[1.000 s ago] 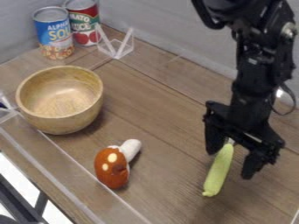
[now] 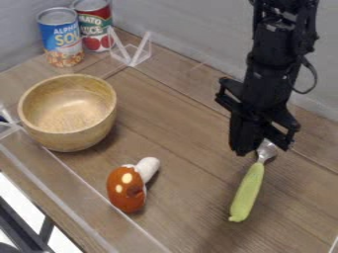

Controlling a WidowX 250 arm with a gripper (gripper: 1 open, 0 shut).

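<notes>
The black gripper (image 2: 248, 136) hangs above the right side of the wooden counter, shut, with nothing visible between its fingers. Just below it lies a long pale green object (image 2: 248, 190) with a silvery upper end, partly hidden behind the gripper. A red-orange mushroom-like toy (image 2: 126, 189) with a white stem lies at the lower middle left. An empty tan bowl (image 2: 69, 126) stands on the left.
An Alphabet soup can (image 2: 62, 40) and a red tomato can (image 2: 95, 28) stand at the back left, beside a white wire-like holder (image 2: 132, 51). The middle of the counter (image 2: 172, 119) is clear, with a wall behind.
The gripper has risen from low around the green object to above it, drawing back and slightly left. The green object, toy and bowl look essentially unmoved.
</notes>
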